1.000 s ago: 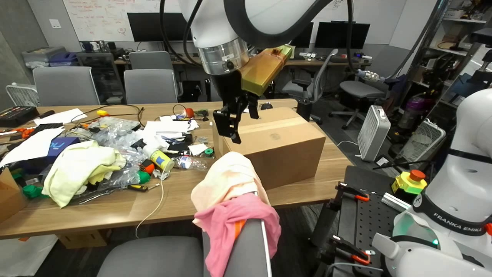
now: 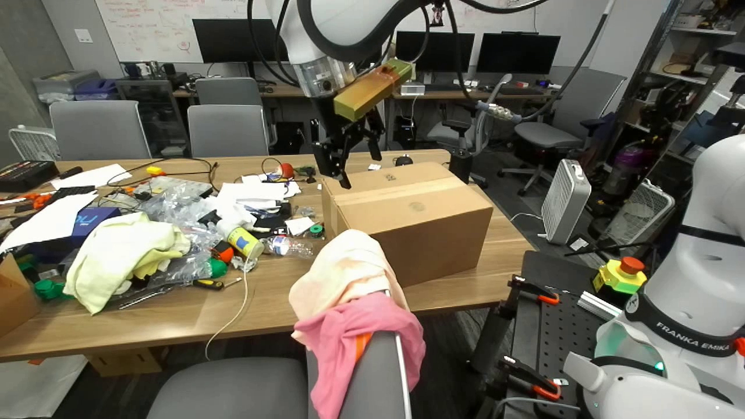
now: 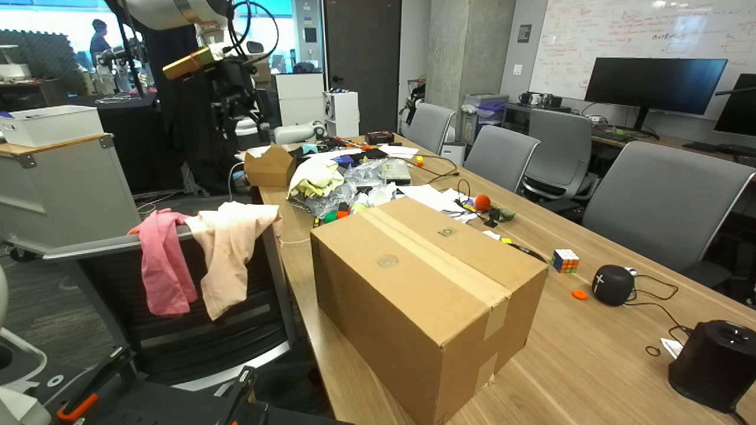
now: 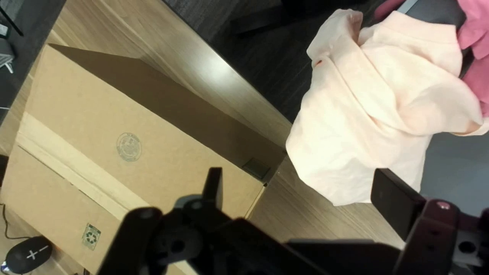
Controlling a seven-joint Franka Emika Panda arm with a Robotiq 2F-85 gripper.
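Observation:
My gripper stands open above the tabletop, with nothing between its spread fingers. In exterior view 1 the gripper (image 2: 361,167) hangs over the far left part of a closed cardboard box (image 2: 426,223). A peach cloth (image 4: 362,114) is draped over the chair back, beside the box and below the gripper in the wrist view. Next to it on the same chair back hangs a pink cloth (image 2: 359,331). Exterior view 2 shows both the peach cloth (image 3: 234,248) and the pink cloth (image 3: 164,262) hanging down behind the chair.
Clutter fills the table's left part: a pale yellow cloth (image 2: 129,251), a yellow can (image 2: 244,241), a clear bottle (image 2: 290,245) and plastic bags. A Rubik's cube (image 3: 565,261) and a black speaker (image 3: 613,284) sit beyond the box. Bare wood shows along the table's front edge.
The arm and gripper have moved back, farther from the chair, shifting slightly left in exterior view 1. Box and cloths look unmoved.

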